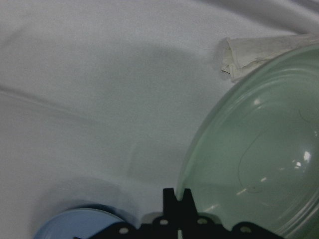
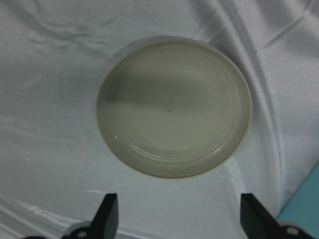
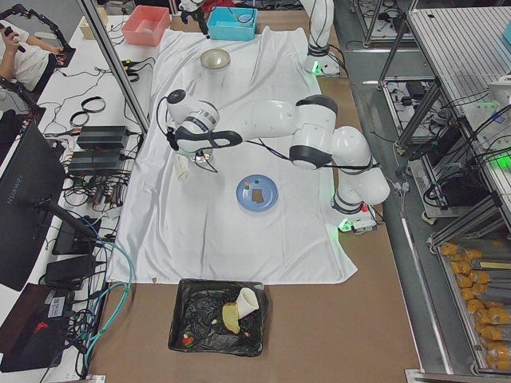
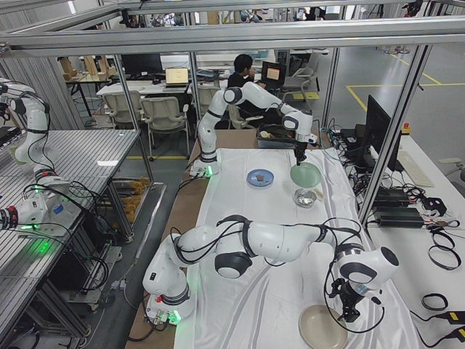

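Note:
My left gripper is at the rim of a green plate (image 1: 264,144), its fingers close together; whether the rim is between them is unclear. A blue plate (image 1: 79,224) shows at the lower left of the left wrist view, and a folded paper napkin (image 1: 249,55) lies beside the green plate. In the camera right view a metal bowl (image 4: 305,198) stands near the green plate. My right gripper stands open with nothing between its fingers, above the white cloth near a beige plate (image 2: 169,124).
A black lined bin (image 3: 180,319) with scraps sits on the brown table past the cloth. At the other end stand a red bin (image 3: 148,24) and a blue bin (image 3: 231,28). Much of the white cloth (image 3: 207,247) is clear.

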